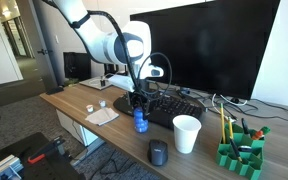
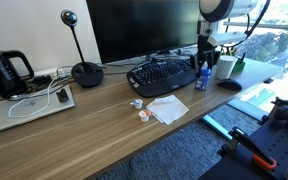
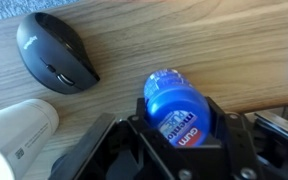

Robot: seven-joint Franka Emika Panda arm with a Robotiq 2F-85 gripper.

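A blue container (image 1: 141, 124) with a round top stands upright on the wooden table. From above, its top shows a white label with red and blue print. My gripper (image 1: 137, 102) points down over the container's upper part. In the wrist view the dark fingers (image 3: 136, 128) lie on either side of the blue top, very close to it. Whether they press on it is not clear. The container's foot appears to rest on the table.
A black mouse (image 3: 57, 52) and a white cup (image 1: 185, 133) stand close to the container. A green holder with pens (image 1: 240, 152) is farther right. Behind lie a black keyboard (image 2: 161, 71) and a monitor. A white cloth (image 2: 165, 109) and small white items lie at the other end.
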